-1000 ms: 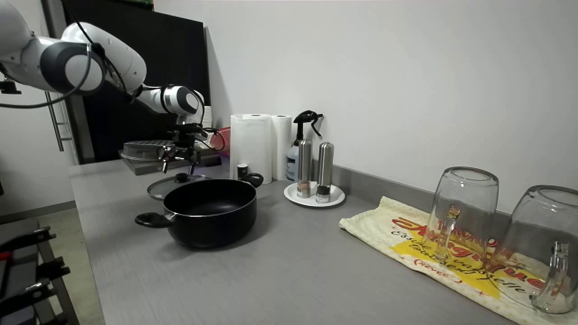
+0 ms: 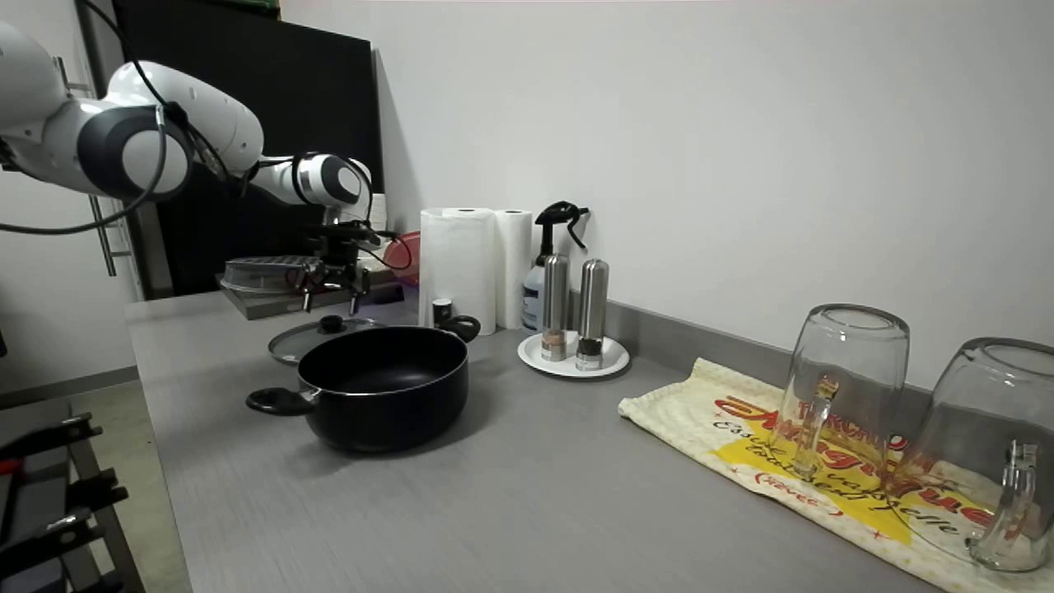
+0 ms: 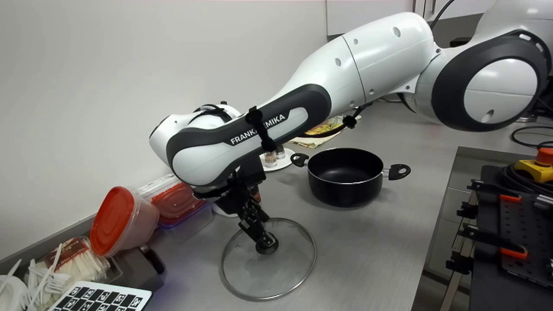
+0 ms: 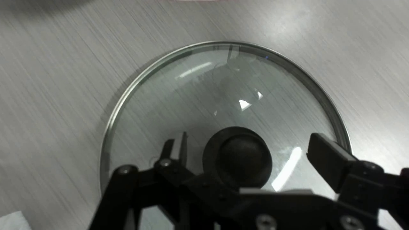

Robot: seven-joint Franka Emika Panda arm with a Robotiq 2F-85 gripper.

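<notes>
A round glass lid (image 4: 184, 111) with a metal rim lies flat on the counter, its black knob (image 4: 243, 157) facing up. In the wrist view my gripper is open, one finger (image 4: 325, 157) well to the right of the knob and the other to its left. From exterior view 1, the gripper (image 2: 332, 300) hangs just above the lid (image 2: 296, 343), with its fingertips pointing down. Nothing is seen held. A black two-handled pot (image 2: 385, 420) stands uncovered and empty beside the lid.
Paper towel rolls (image 2: 456, 267), a spray bottle (image 2: 533, 296) and a white plate (image 2: 530, 357) with two grinders stand along the wall. Red-lidded tubs (image 3: 124, 220) are near the lid. Two glass mugs rest on a cloth (image 2: 721, 415). The front counter is clear.
In exterior view 1 my gripper has shifted slightly right above the lid, and the upper arm sits a little lower. The lid and pot have not moved.
</notes>
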